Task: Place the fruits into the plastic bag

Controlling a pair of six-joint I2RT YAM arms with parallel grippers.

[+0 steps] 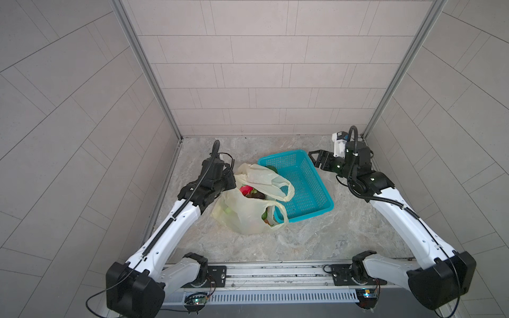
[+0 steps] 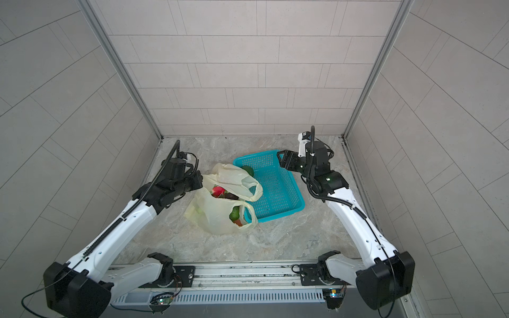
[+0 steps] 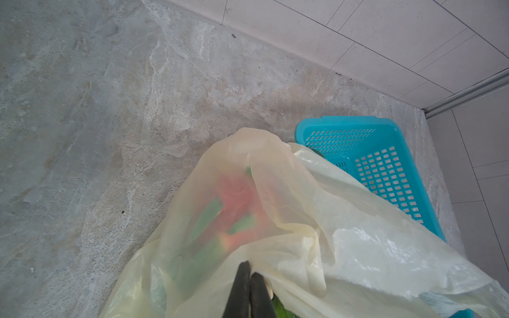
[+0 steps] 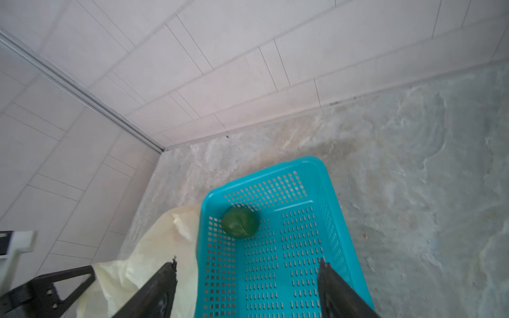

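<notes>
A pale, translucent plastic bag (image 1: 241, 214) stands left of centre with its mouth spread open. Inside it show a red fruit (image 2: 218, 190), a green fruit (image 2: 235, 213) and other pieces. Pinched at the bag's edge, my left gripper is shut on the thin film. A dark green round fruit (image 4: 240, 222) lies in the far left corner of the blue basket (image 4: 343, 233). Above the basket's right side my right gripper is open, its fingers (image 4: 161, 288) wide apart with nothing between them.
The blue basket sits right against the bag, and a bag handle (image 1: 286, 191) hangs over its left rim. Bare grey tabletop (image 1: 365, 222) lies to the right and in front. Walls close the back and both sides.
</notes>
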